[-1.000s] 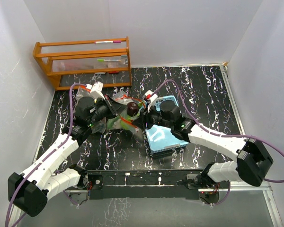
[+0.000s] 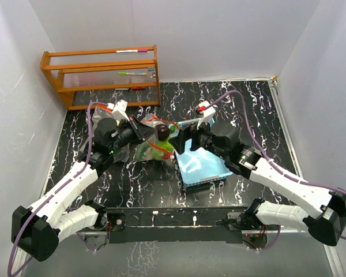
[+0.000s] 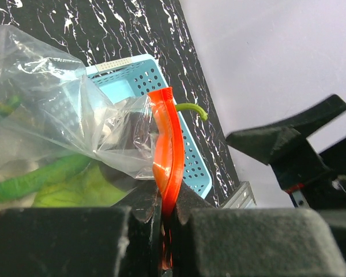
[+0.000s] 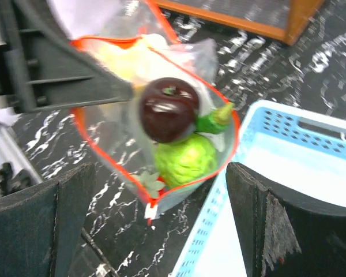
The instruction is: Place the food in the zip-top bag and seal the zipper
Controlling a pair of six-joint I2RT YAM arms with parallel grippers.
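Note:
A clear zip bag with an orange zipper edge stands with its mouth open toward the right wrist view. Inside are a round dark-red fruit [image 4: 169, 109], a light-green vegetable [image 4: 185, 160] and a green pepper [image 4: 215, 119] whose tip pokes to the rim. In the left wrist view a green stem [image 3: 193, 108] sticks out past the orange zipper edge [image 3: 172, 144]. That edge runs down between the closed fingers of my left gripper. To the right of the bag mouth, apart from it, my right gripper [image 2: 184, 139] is open and empty.
The light-blue basket [image 2: 200, 168] stands right of the bag, its visible floor empty. A wooden rack [image 2: 104, 66] is at the back left, and another clear bag [image 2: 98, 115] lies left of the left gripper. The right rear table is clear.
My right gripper, formerly at the bag's rim, has drawn off to the right. The bag's near edge has settled back. My left arm has moved slightly.

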